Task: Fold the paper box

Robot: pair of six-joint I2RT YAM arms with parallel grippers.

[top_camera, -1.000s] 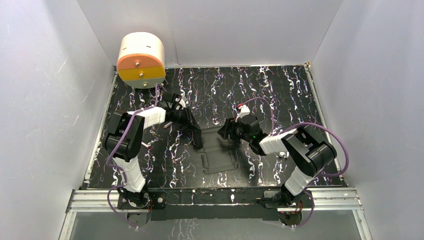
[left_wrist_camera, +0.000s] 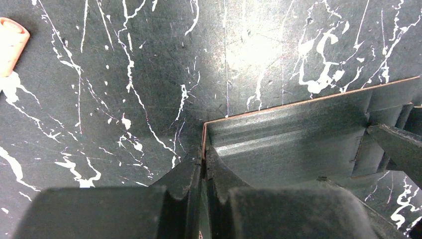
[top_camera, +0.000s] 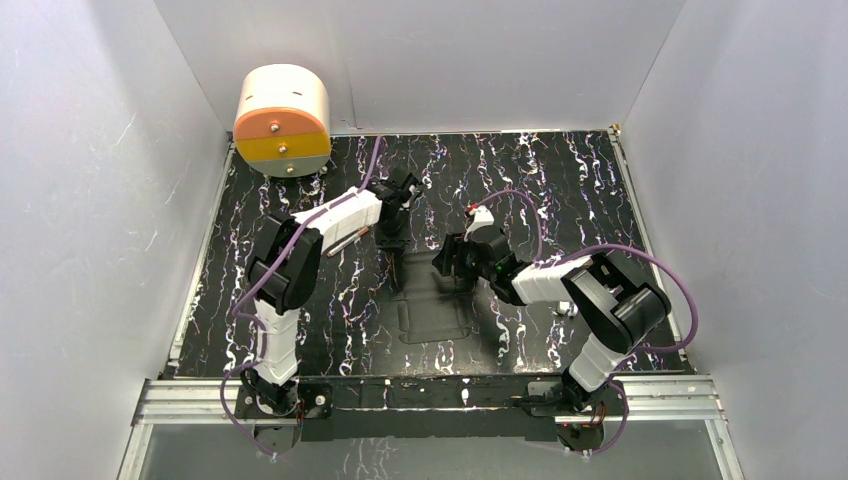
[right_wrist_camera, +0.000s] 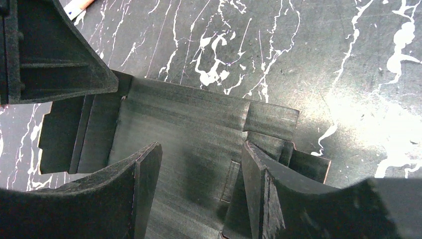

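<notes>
The black paper box (top_camera: 430,292) lies partly folded on the table. My left gripper is shut at its left edge, and that thin side wall, with its brown rim, runs in between the fingertips. In the right wrist view, the left side panel (right_wrist_camera: 78,133) of the box stands beside the left gripper's dark finger. My right gripper is open above the box floor (right_wrist_camera: 191,132), its fingers apart. Its right finger is close to the right side flap (right_wrist_camera: 271,143), and whether they touch I cannot tell.
A marker pen with an orange end lies left of the box. A rounded cabinet with coloured drawers (top_camera: 283,120) stands in the back left corner. A small white item (top_camera: 566,310) rests by the right arm. The table behind the box is clear.
My left gripper has moved to the right, bringing the left side panel inward and more upright. The box has shifted slightly left. The right gripper has barely moved.
</notes>
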